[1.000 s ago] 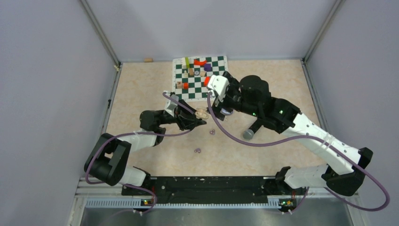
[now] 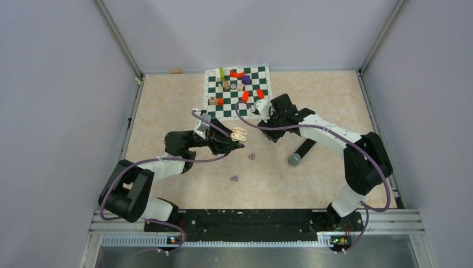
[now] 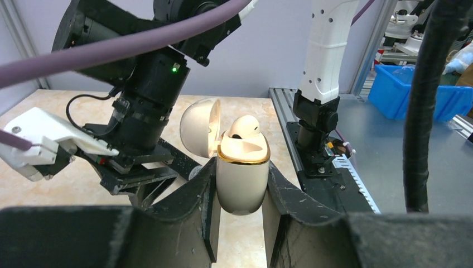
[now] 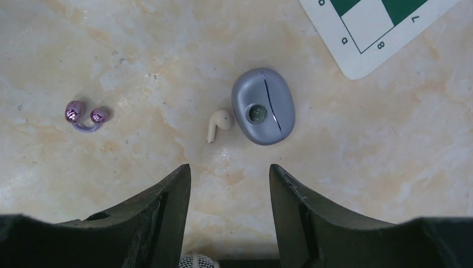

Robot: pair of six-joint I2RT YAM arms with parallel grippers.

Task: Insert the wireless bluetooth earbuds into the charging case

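Note:
My left gripper is shut on the cream charging case (image 3: pixel 240 184), held upright with its lid open; one earbud (image 3: pixel 244 127) shows in its top. In the top view the case (image 2: pixel 239 135) is left of my right gripper (image 2: pixel 266 134). The right wrist view looks down on a cream earbud (image 4: pixel 220 121) lying on the table beside a grey-blue rounded object (image 4: pixel 263 106); my right gripper is above them, fingers apart, nothing visible between them.
A checkered board (image 2: pixel 210 114) with several blocks lies at the back. A microphone (image 2: pixel 294 159) lies right of centre. Small purple items (image 4: pixel 83 120) lie left of the earbud. The table's front middle is fairly clear.
My right arm has swung back from near the held case, its gripper now lower over the loose earbud and grey-blue object. The left arm and case have barely moved.

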